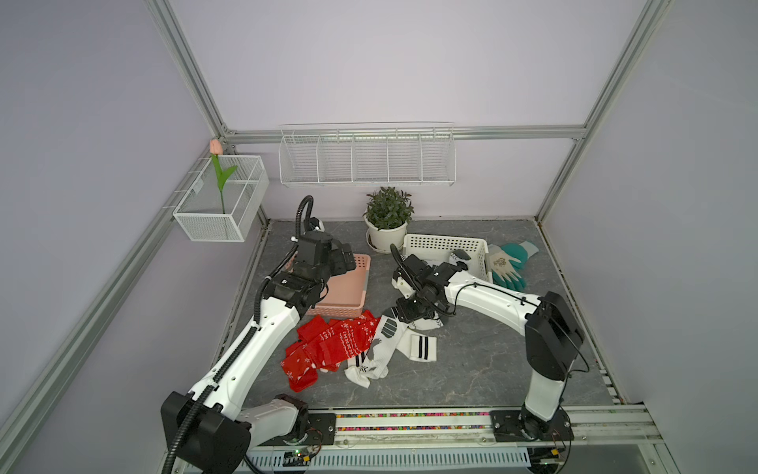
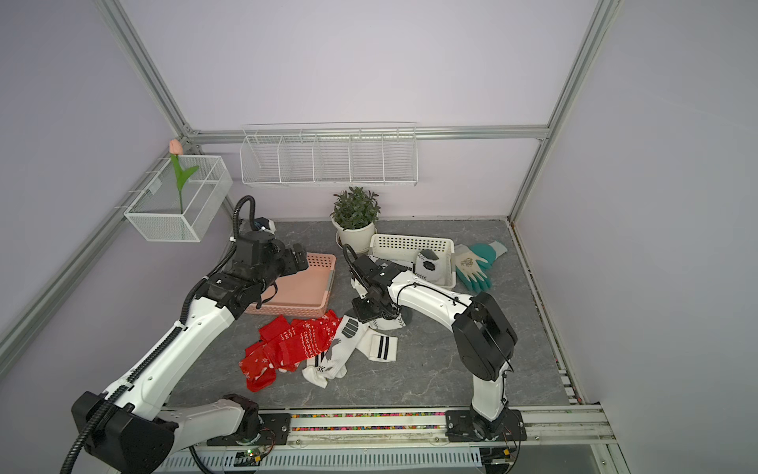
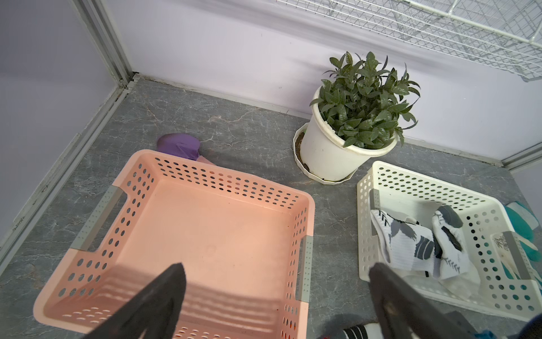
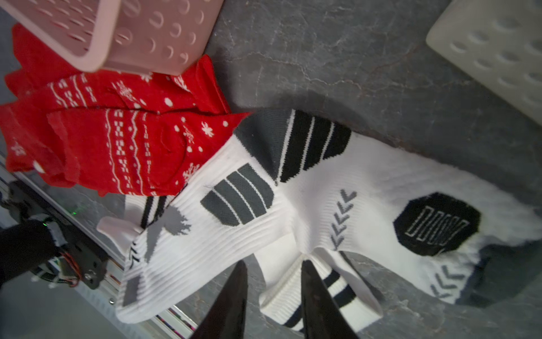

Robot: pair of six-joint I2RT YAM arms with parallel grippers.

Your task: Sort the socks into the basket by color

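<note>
My left gripper hangs open over the pink basket (image 3: 309, 214), which is empty in the left wrist view. Below my right gripper lie white socks (image 4: 316, 197) with black and grey patches. Its fingers stand apart, with nothing clearly gripped between them. One striped white cuff (image 4: 316, 293) shows beneath the fingertips. Red patterned socks (image 1: 335, 343) lie in a heap in front of the pink basket, touching the white ones. White-and-grey socks (image 3: 409, 243) rest inside the white basket (image 3: 365, 226) at the back right.
A potted plant (image 1: 387, 217) stands between the baskets at the back wall. Teal-and-white gloves (image 1: 509, 264) lie right of the white basket. Something purple (image 3: 179, 145) sits behind the pink basket. The front right of the table is clear.
</note>
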